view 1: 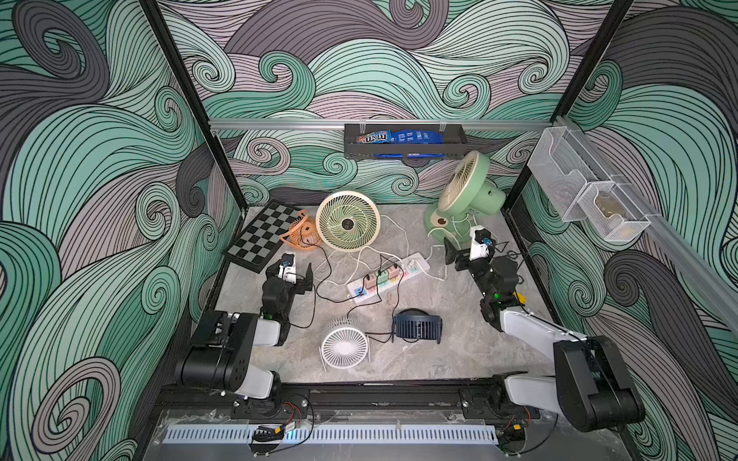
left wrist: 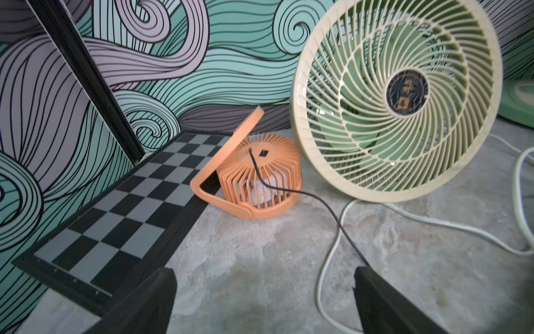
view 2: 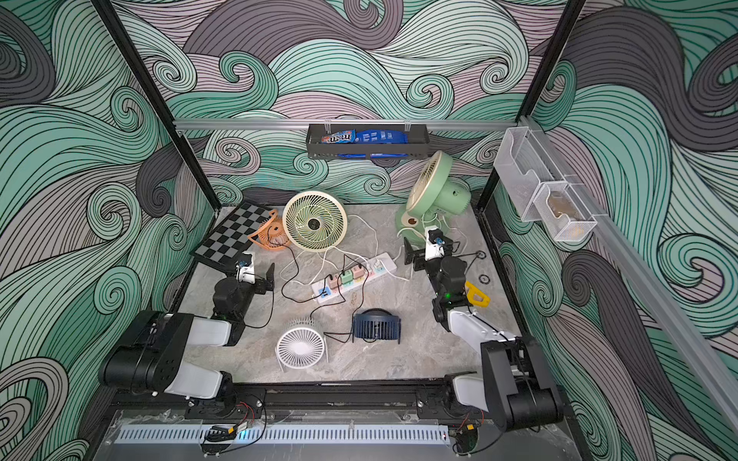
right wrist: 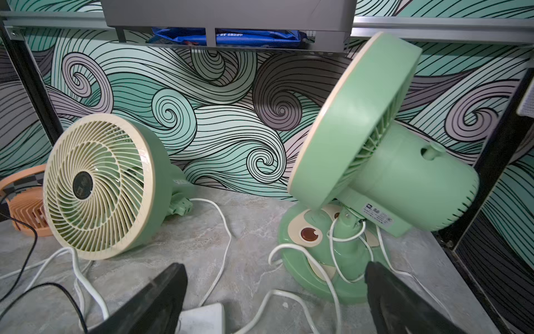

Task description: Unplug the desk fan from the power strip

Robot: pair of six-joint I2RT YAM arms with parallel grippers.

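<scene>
A white power strip point(view 1: 392, 276) with several coloured plugs and cords lies in the middle. Fans surround it: a cream-grilled fan point(view 1: 347, 220) behind, a green fan point(view 1: 465, 192) back right, an orange fan point(left wrist: 261, 178) at left, a white fan point(view 1: 344, 345) and a dark fan point(view 1: 416, 326) in front. My open left gripper point(view 1: 296, 275) is left of the strip, pointing toward the orange fan, empty. My open right gripper point(view 1: 462, 257) is right of the strip, before the green fan, empty. Which cord joins which plug is unclear.
A checkered board point(view 1: 261, 234) lies at the back left. A yellow object point(view 2: 476, 296) sits beside the right arm. A shelf with snacks point(view 1: 403, 146) hangs on the back wall; clear bins point(view 1: 557, 173) are on the right rail. Loose cords cover the middle.
</scene>
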